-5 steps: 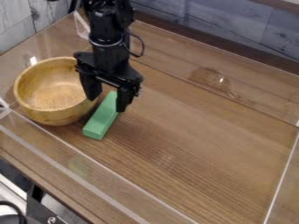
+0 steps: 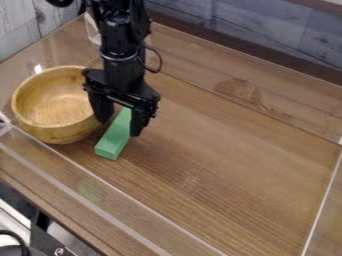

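Note:
My black gripper (image 2: 123, 110) hangs over the middle left of the table, open, with its two fingers pointing down around the upper part of a green block (image 2: 112, 144). The block lies flat on the wood, its top end partly hidden by the gripper. Just left of it sits an orange-tan bowl (image 2: 40, 108), its right side partly behind the arm. Whether the fingers touch the block is unclear.
The wooden table (image 2: 234, 150) is bare across the middle and right. Grey-blue walls border it at the back and back left. A clear object stands at the back left, behind the arm; dark cables lie at the bottom left corner.
The gripper and arm have shifted slightly left, and the bowl appears a little further left too. The green block has stayed nearly in place.

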